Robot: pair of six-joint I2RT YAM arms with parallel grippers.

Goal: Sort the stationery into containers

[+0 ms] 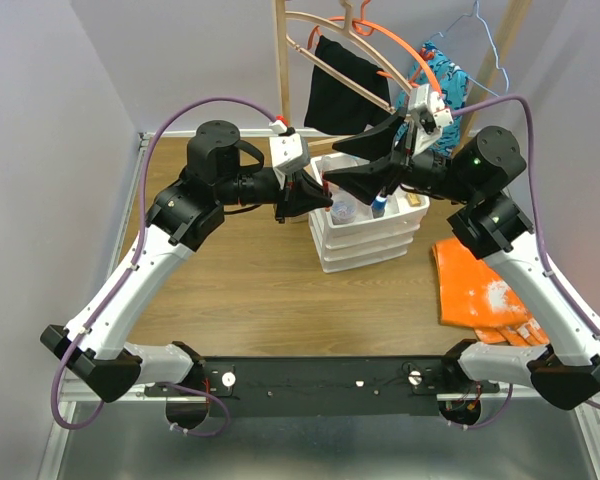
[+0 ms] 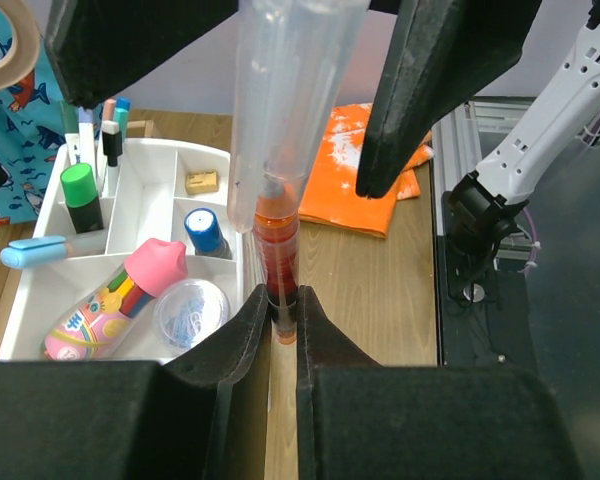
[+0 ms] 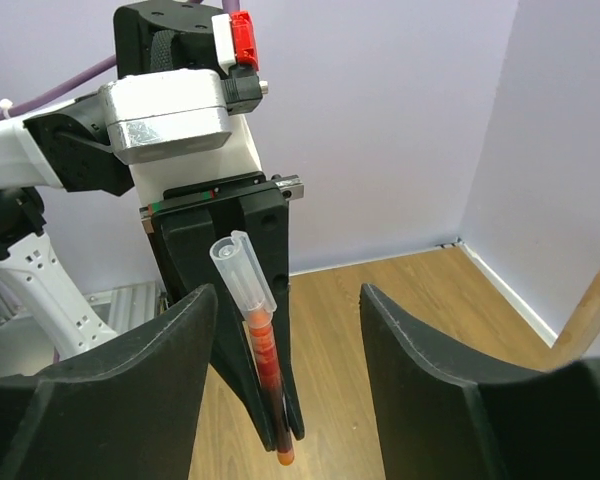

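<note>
An orange-red pen with a clear cap (image 2: pixel 278 240) stands near upright, its lower part pinched by my left gripper, which is shut on it. Around the capped end, my right gripper (image 1: pixel 335 176) has its fingers spread, one finger on either side. In the right wrist view the pen (image 3: pixel 264 350) shows between the right fingers, apart from them. A white compartment box (image 2: pixel 225 170) lies below; it holds a pink bottle-shaped pouch (image 2: pixel 110 310), a blue-capped item (image 2: pixel 205 232), a green-capped marker (image 2: pixel 80 195), a light-blue marker (image 2: pixel 50 250) and a round clear container (image 2: pixel 190 312).
Behind the box stands a wooden rack with hangers (image 1: pixel 365 40), a black cloth (image 1: pixel 345 85) and a blue patterned cloth (image 1: pixel 445 90). An orange cloth (image 1: pixel 475 285) lies at the right. The floor left of the box is clear.
</note>
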